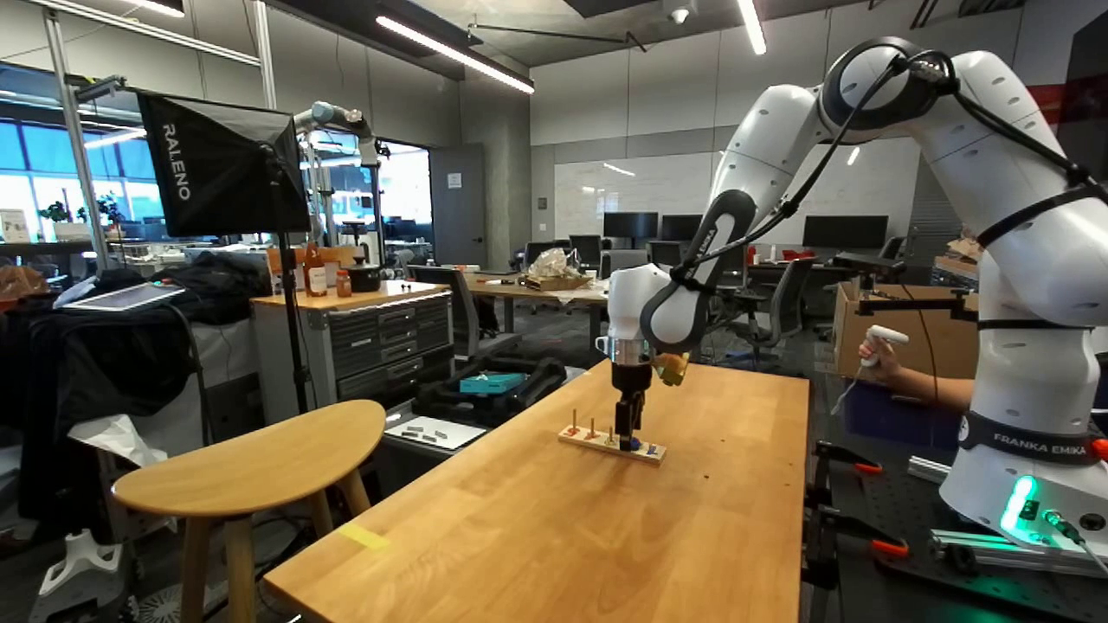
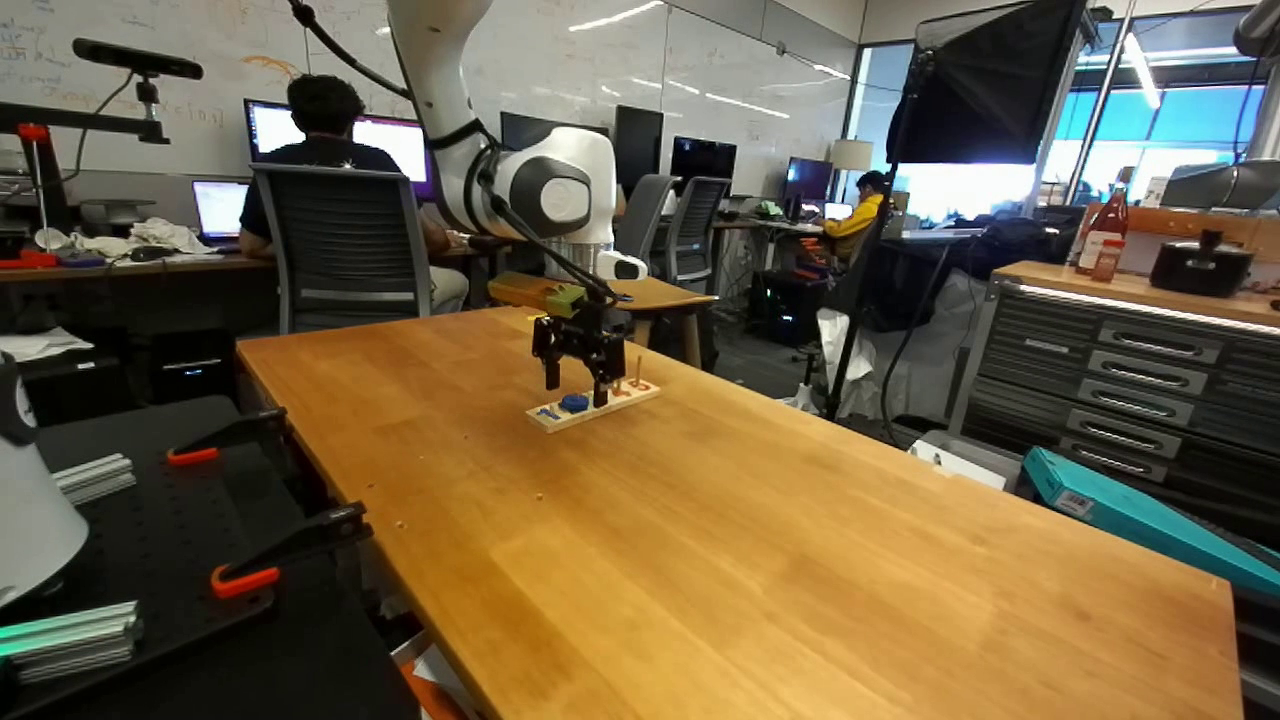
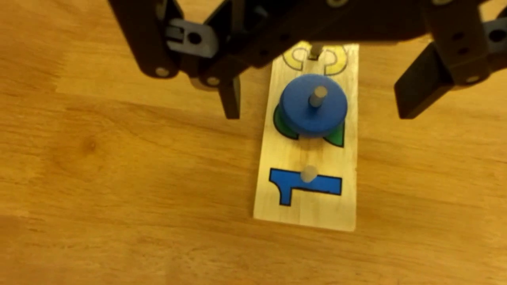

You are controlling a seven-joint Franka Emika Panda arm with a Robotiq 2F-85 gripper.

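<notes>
A pale wooden board (image 3: 306, 209) with painted numerals and upright pegs lies on the table. On its peg at the green numeral sits a round blue piece (image 3: 309, 111), the peg's tip poking through the middle. The short peg (image 3: 309, 174) at the blue numeral 1 is bare. My gripper is open over the board, one finger (image 3: 231, 97) to each side of the blue piece and clear of it in the wrist view. From exterior view 2, the blue piece (image 2: 575, 402) shows between the spread fingers. The gripper (image 1: 628, 441) partly hides it in exterior view 1.
Around the board the wooden table (image 1: 540, 529) is bare. Black clamps with orange handles (image 1: 890, 547) line the edge by the robot's base. A wooden stool (image 1: 260, 457) stands off the opposite side.
</notes>
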